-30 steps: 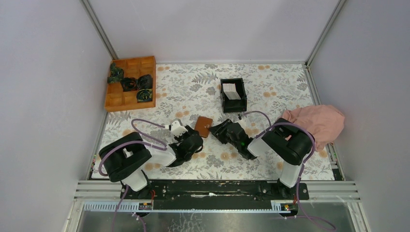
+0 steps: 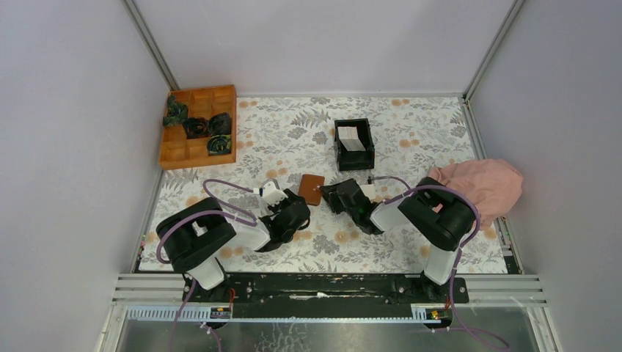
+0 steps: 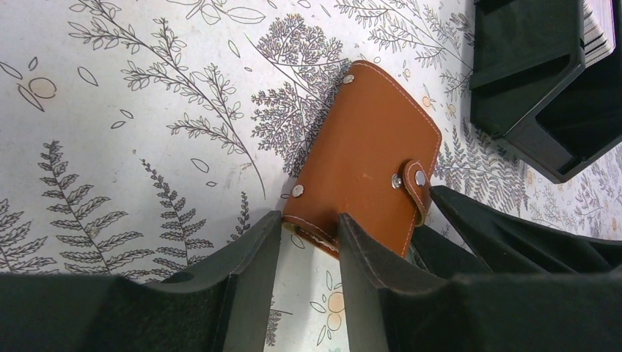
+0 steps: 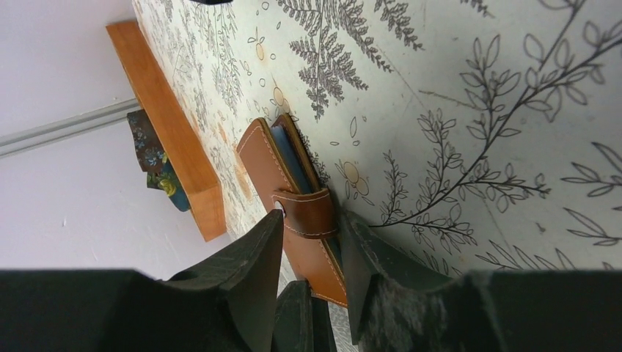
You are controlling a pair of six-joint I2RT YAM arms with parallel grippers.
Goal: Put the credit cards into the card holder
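Note:
The brown leather card holder (image 2: 311,187) lies on the patterned table between both grippers, its snap strap (image 4: 308,213) on the right-hand edge. My left gripper is shut on the holder's lower corner. My right gripper is part open at the strap, a fingertip to each side of it. Cards (image 3: 598,33) sit in a black box (image 2: 354,161) behind the right gripper.
A wooden compartment tray (image 2: 176,150) with dark items stands at the back left. A pink cloth (image 2: 484,183) lies at the right edge. The table's back centre-left is clear.
In the top view, the holder has straightened slightly, and my right gripper has shifted a little upward at its edge. The left arm has moved slightly.

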